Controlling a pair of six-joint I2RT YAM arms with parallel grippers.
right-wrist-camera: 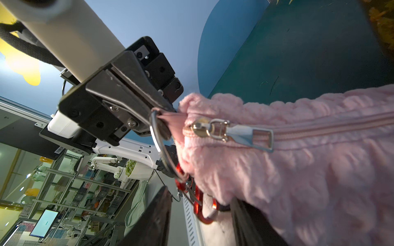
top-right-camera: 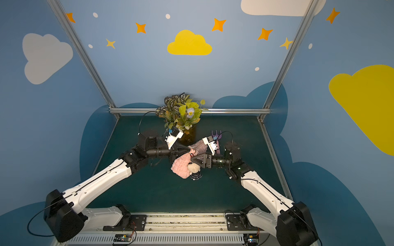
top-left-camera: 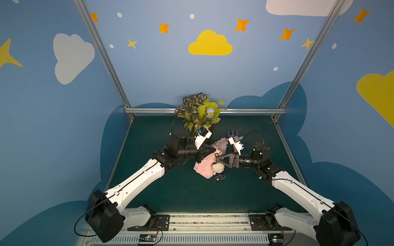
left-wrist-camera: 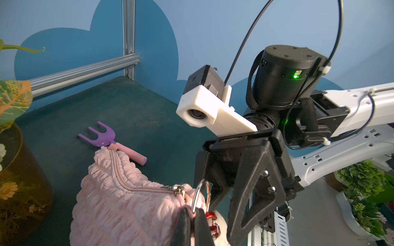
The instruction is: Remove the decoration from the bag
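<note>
A pink ruffled bag point(left-wrist-camera: 123, 196) hangs or rests at the table's middle, its zip edge up. My left gripper is shut on the small pink tab point(right-wrist-camera: 174, 123) at the bag's end, which carries a silver ring point(right-wrist-camera: 160, 143). From that ring hangs a red clasp point(right-wrist-camera: 198, 205) with the decoration, a cream plush with a dark checked hat point(top-left-camera: 219, 176). My right gripper stands part open, its fingers point(right-wrist-camera: 154, 217) on either side of the red clasp in its own wrist view. Whether they touch it is unclear.
A potted plant point(top-left-camera: 201, 112) stands behind the bag, close to the left arm. A purple fork with a pink handle point(left-wrist-camera: 100, 137) lies beyond the bag. The front of the table is clear.
</note>
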